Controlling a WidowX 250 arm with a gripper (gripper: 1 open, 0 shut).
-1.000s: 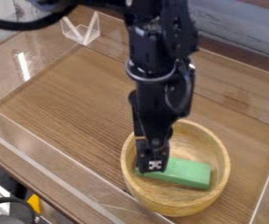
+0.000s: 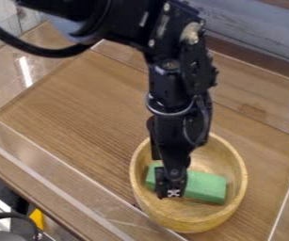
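Note:
A yellow bowl [image 2: 222, 209] sits at the lower right of the wooden surface, with a green rectangular block [image 2: 203, 188] lying inside it. My black gripper [image 2: 173, 185] reaches down into the bowl over the left part of the block, open by the look of it, its fingertips at or close to the block. The wrist hides part of the bowl and block, and whether the fingers touch the block is unclear.
The wooden surface [image 2: 72, 113] is clear to the left and behind the bowl. Clear walls border it at the left and back. Cables and a small yellow part show at the lower left, outside the surface.
My gripper has lowered into the bowl over the last second, its fingertips now further down at the block. The bowl and block have stayed about in place.

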